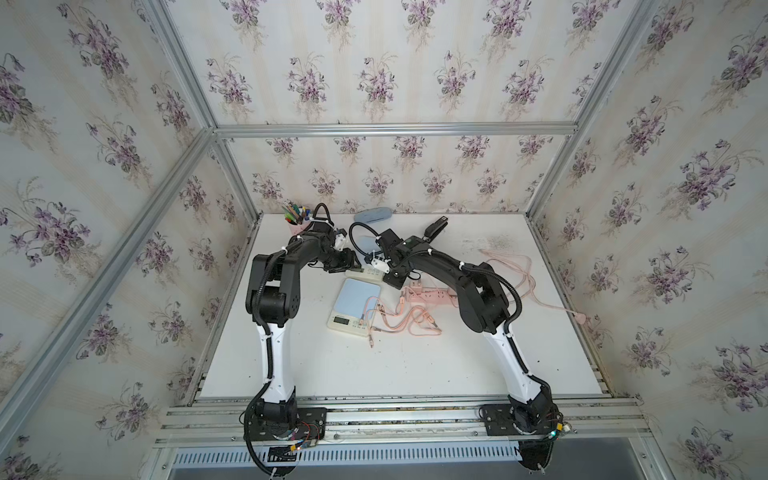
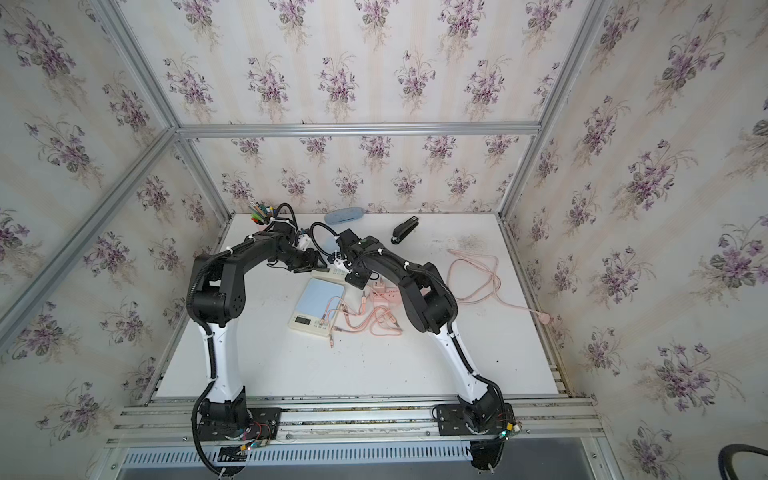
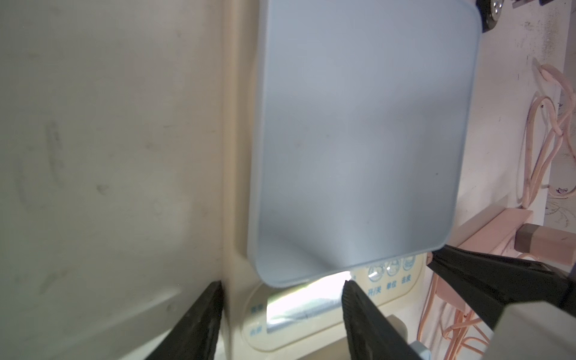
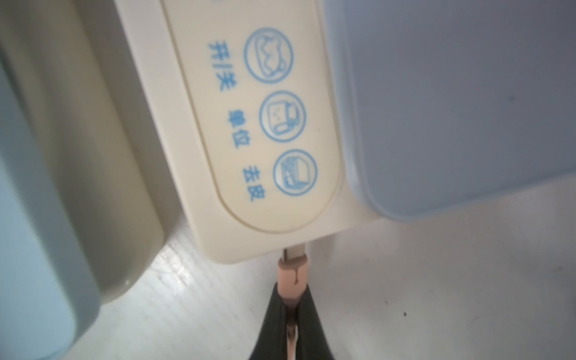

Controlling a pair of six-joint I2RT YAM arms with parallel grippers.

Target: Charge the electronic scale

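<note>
Toward the back of the table lies a cream scale with a grey-blue plate; its button panel (image 4: 264, 132) shows in the right wrist view. My right gripper is shut on a pink cable plug (image 4: 292, 277) beside the scale's long edge. The plug's metal tip (image 4: 294, 252) meets that edge, its end out of sight under the casing; how deep it sits I cannot tell. Around the scale's display corner, my left gripper stands open, one finger beside the long side and the other over the front panel.
A second scale (image 1: 356, 297) lies nearer the front, close to the far one. Tangled pink cables (image 1: 412, 320) and a pink power strip (image 1: 432, 296) are to the right. A pen holder (image 1: 297, 224), a grey-blue case (image 1: 373, 214) and a black object (image 2: 405, 229) stand behind.
</note>
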